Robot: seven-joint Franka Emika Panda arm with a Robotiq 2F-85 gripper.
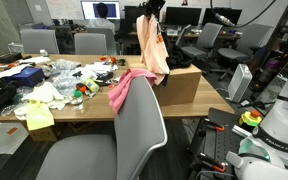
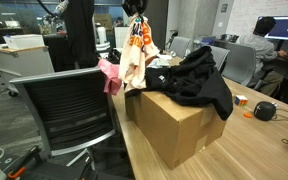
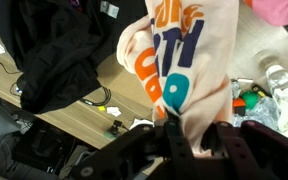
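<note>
A peach cloth with bright printed lettering [image 3: 189, 60] hangs from my gripper, which is shut on its gathered upper end. In exterior view 1 the cloth [image 1: 154, 52] hangs in front of the cardboard box, while the gripper [image 1: 149, 12] is up at the top edge of the picture. From the other side, the cloth [image 2: 137, 55] drapes beside the black clothing at the box's far left end. A pink cloth [image 1: 130, 88] lies over the top of the grey chair's back. Black clothing [image 2: 196, 80] covers the top of the cardboard box [image 2: 179, 125].
Mixed clothes and small items [image 1: 49, 92] crowd the left part of the table. A grey chair [image 1: 139, 125] stands at the table's front. In exterior view 2, bare tabletop [image 2: 239, 150] shows to the right of the box, near a dark round device [image 2: 265, 111].
</note>
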